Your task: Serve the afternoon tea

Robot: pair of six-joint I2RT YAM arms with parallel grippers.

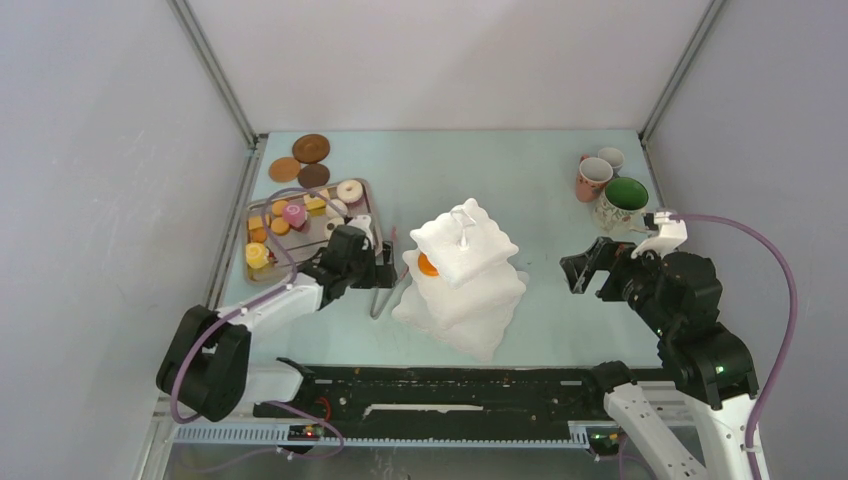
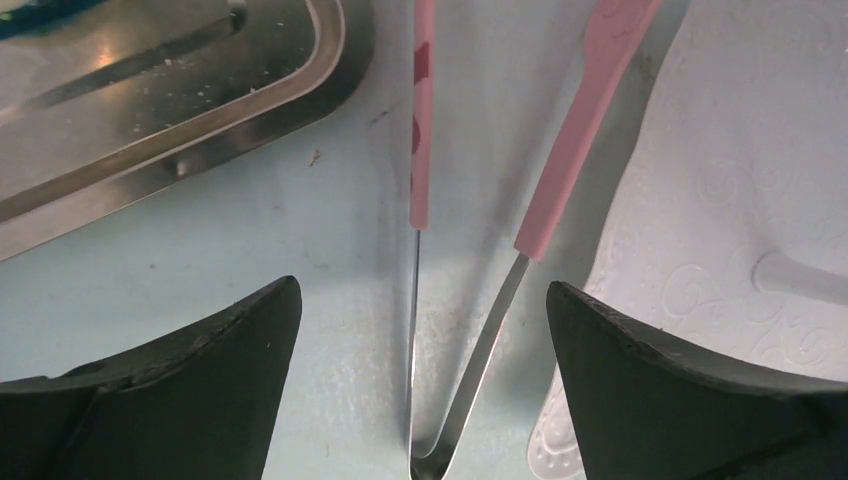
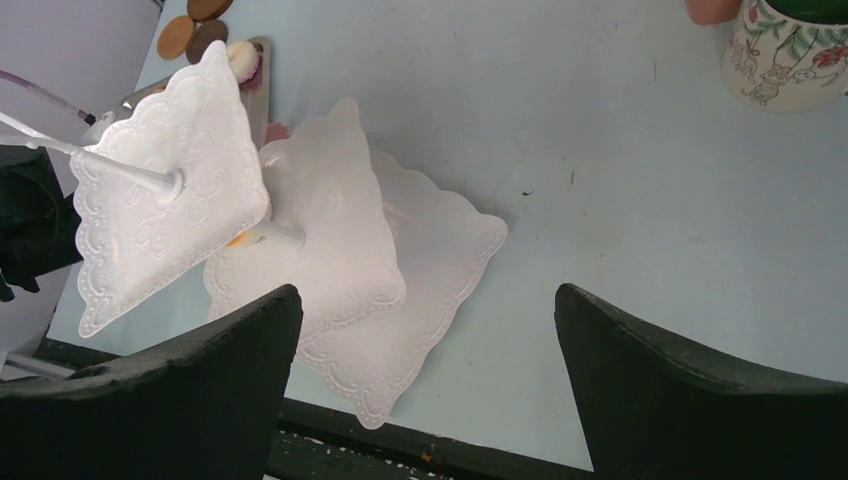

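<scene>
Over the tray's right edge, my left gripper [image 1: 384, 266] is open above the metal tongs. In the left wrist view the tongs [image 2: 462, 395], with pink ends, lie spread on the table between the open fingers, not gripped. The white tiered stand [image 1: 463, 325] has an orange round piece [image 1: 427, 265] on its middle tier. Sweets such as a pink piece [image 1: 294, 215] and a white-topped ring [image 1: 349, 190] sit on the metal tray [image 1: 373, 215], partly hidden by the left arm. At the right, my right gripper [image 1: 578, 278] hangs open and empty.
Brown round pieces [image 1: 311, 149] lie behind the tray. At the back right stand a green-lined mug [image 1: 622, 203], a pink cup [image 1: 592, 178] and a small white cup [image 1: 612, 158]. The table's back middle is clear.
</scene>
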